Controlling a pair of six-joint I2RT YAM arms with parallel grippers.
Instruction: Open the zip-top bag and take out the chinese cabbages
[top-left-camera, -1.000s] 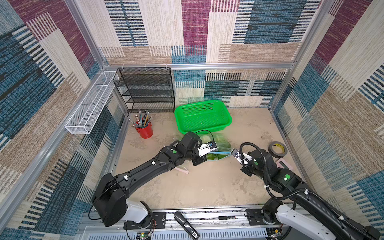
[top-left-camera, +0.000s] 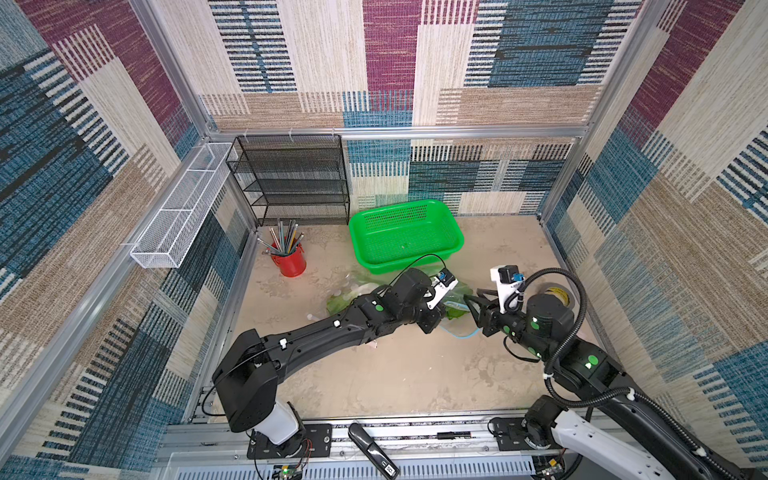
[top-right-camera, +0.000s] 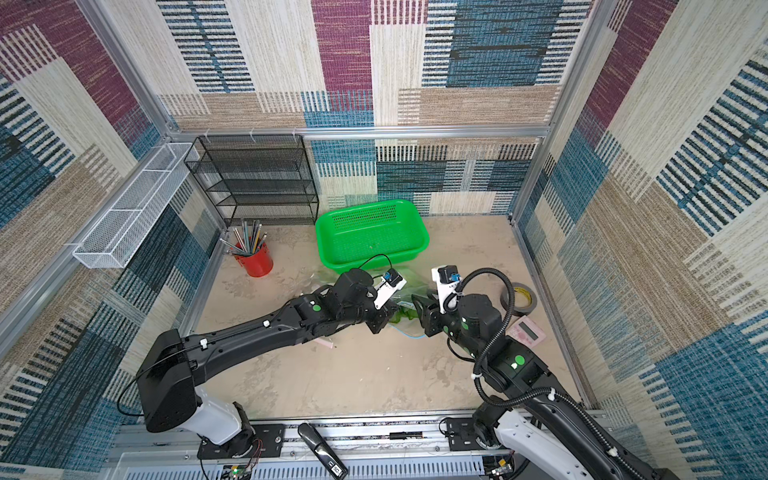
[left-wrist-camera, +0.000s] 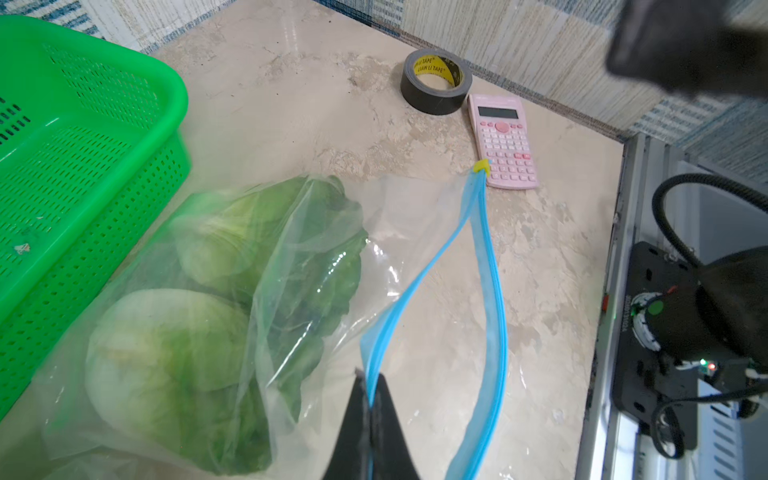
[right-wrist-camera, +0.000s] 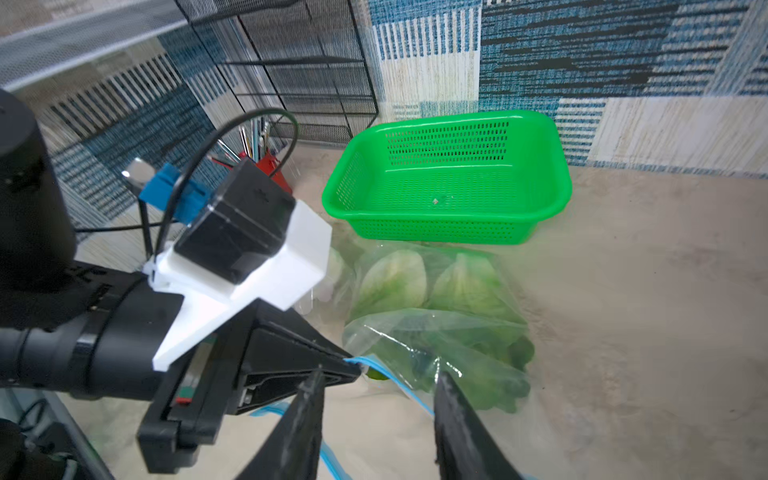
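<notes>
In the left wrist view a clear zip bag (left-wrist-camera: 320, 344) lies with pale green chinese cabbages (left-wrist-camera: 164, 344) inside. Its mouth gapes: two blue zip strips (left-wrist-camera: 494, 320) spread apart and meet at a yellow slider (left-wrist-camera: 481, 166). My left gripper is shut on one strip of the bag's edge, visible between its fingertips. My right gripper is open, its fingers apart, close to the right of the left gripper and in front of the bag's mouth. A blue strip runs behind and between its fingers; whether they touch it cannot be told.
A green basket (right-wrist-camera: 448, 204), empty but for a small scrap, stands right behind the bag. At the right are a tape roll (left-wrist-camera: 436, 80) and a pink calculator (left-wrist-camera: 502, 140). A red pen holder (top-left-camera: 289, 261) stands at the left. The front table is clear.
My left gripper has moved right with the bag's edge. The right gripper has lifted and turned, coming closer to the left one, and the blue strips now stand apart.
</notes>
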